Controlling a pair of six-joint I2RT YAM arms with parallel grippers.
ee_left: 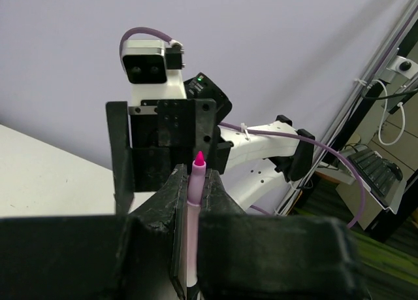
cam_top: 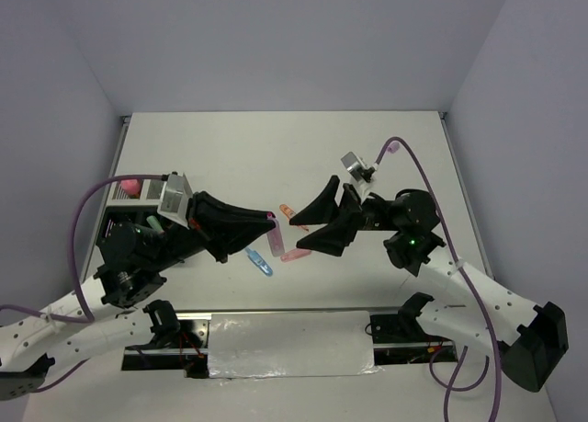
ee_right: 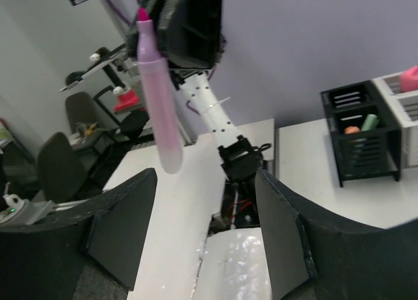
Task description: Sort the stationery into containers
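A pale pink marker (cam_top: 277, 238) with a bright pink tip hangs over the middle of the table, and my left gripper (cam_top: 273, 222) is shut on it. The left wrist view shows the marker (ee_left: 193, 228) upright between the fingers. My right gripper (cam_top: 296, 232) stands part open, facing it; nothing is between its fingers. In the right wrist view the marker (ee_right: 160, 110) is ahead of and above the right fingers (ee_right: 127, 215), apart from them. On the table below lie a blue marker (cam_top: 259, 261), a pink marker (cam_top: 296, 255) and an orange marker (cam_top: 288, 211), partly hidden.
A black basket (ee_right: 356, 135) holding orange and green items stands beside a white divided container (ee_right: 386, 84) with a pink item inside. The left arm partly covers both in the top view. A small purple object (cam_top: 394, 147) lies at the far right. The back middle is clear.
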